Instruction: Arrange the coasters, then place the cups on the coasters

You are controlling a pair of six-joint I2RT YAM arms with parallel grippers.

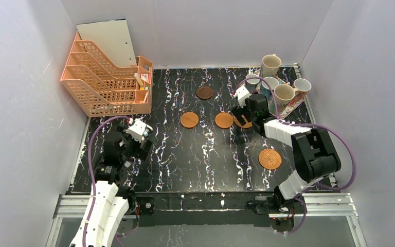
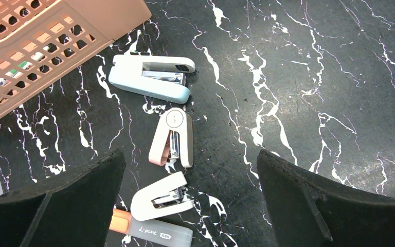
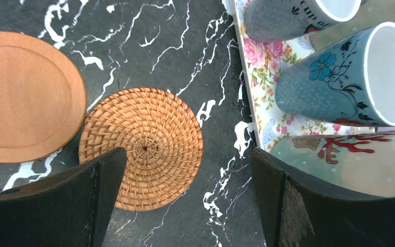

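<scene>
Several cups stand on a floral tray (image 3: 261,92) at the back right, among them a blue flowered cup (image 3: 321,85) and a pale cup with red coral (image 3: 334,159). My right gripper is open and empty above a woven coaster (image 3: 149,139); its right finger reaches in front of the coral cup. Left of that coaster lies a plain brown coaster (image 3: 25,98). Other coasters rest apart, including a dark one (image 1: 204,92) and a second woven one (image 1: 270,159). My left gripper stands open over the left side, nothing between its fingers.
Below the left gripper lie a blue stapler (image 2: 149,95), small white staplers (image 2: 185,134) and a grey-and-orange stick (image 2: 159,231). An orange rack (image 1: 108,109) fills the back left. The front middle of the table is clear.
</scene>
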